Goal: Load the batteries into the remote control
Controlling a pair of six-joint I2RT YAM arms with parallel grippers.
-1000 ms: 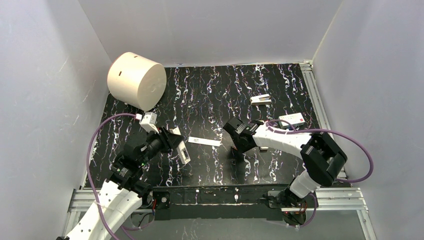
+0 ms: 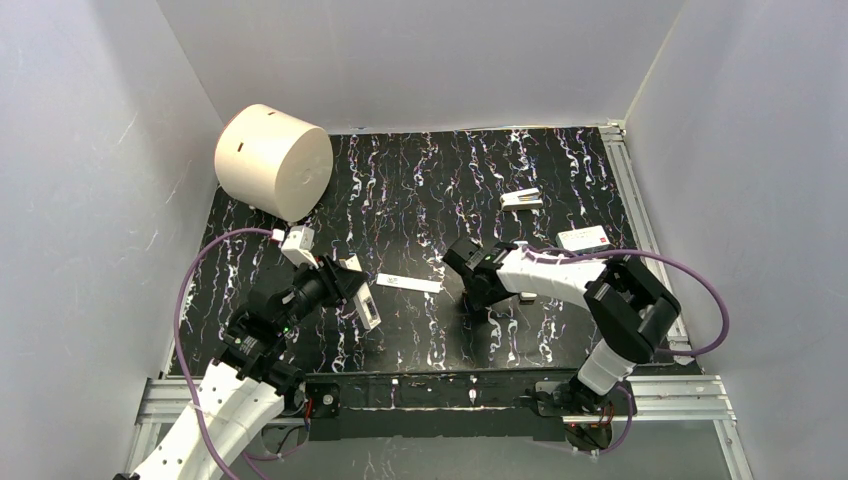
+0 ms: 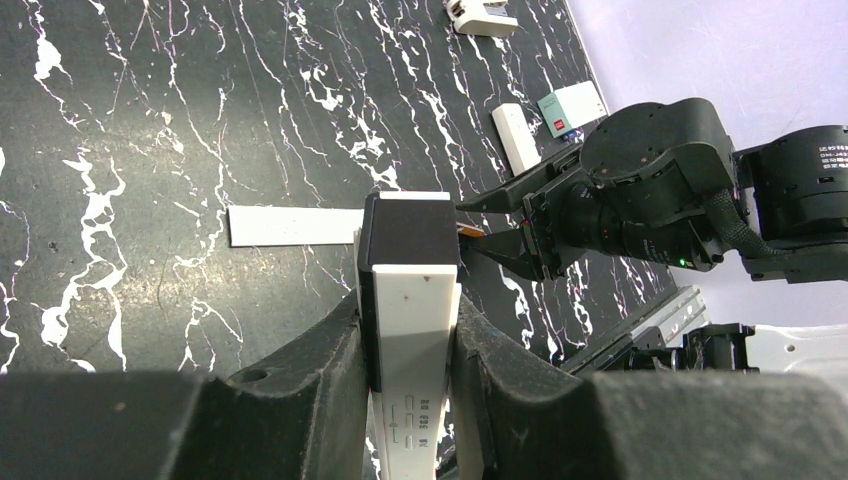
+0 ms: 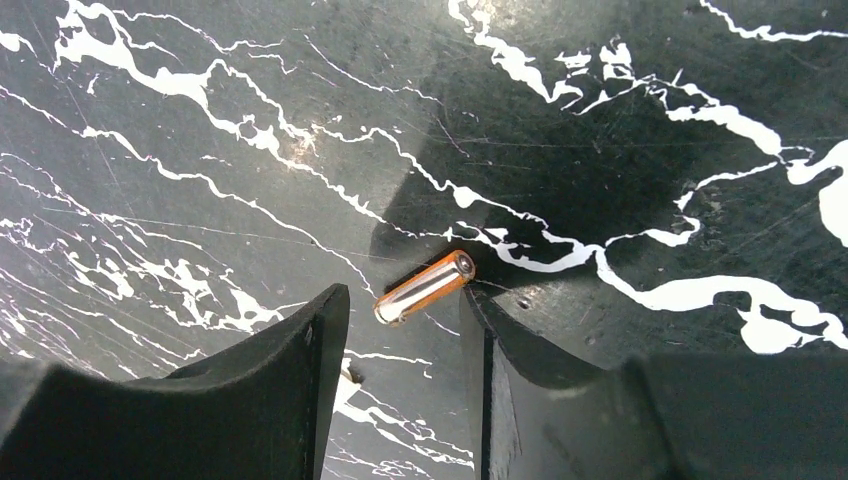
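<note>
My left gripper [image 2: 345,275] is shut on the white remote control [image 3: 410,370], which has a black end and hangs tilted at centre-left in the top view. A white battery cover [image 2: 408,283] lies flat right of it. In the right wrist view, an orange battery [image 4: 425,287] lies on the black marble table, just beyond the fingertips of my right gripper. Those fingertips stand apart, with nothing visibly held between them. In the top view the right arm largely hides the battery.
A large cream cylinder [image 2: 272,160] stands back left. A stapler-like object [image 2: 521,200], a white box [image 2: 583,238] and a white bar [image 3: 516,137] lie to the right. The back middle of the table [image 2: 430,170] is clear.
My right arm has shifted slightly, its upper links moving left and the wrist moving a little left over the battery's spot. The left arm and remote have not moved.
</note>
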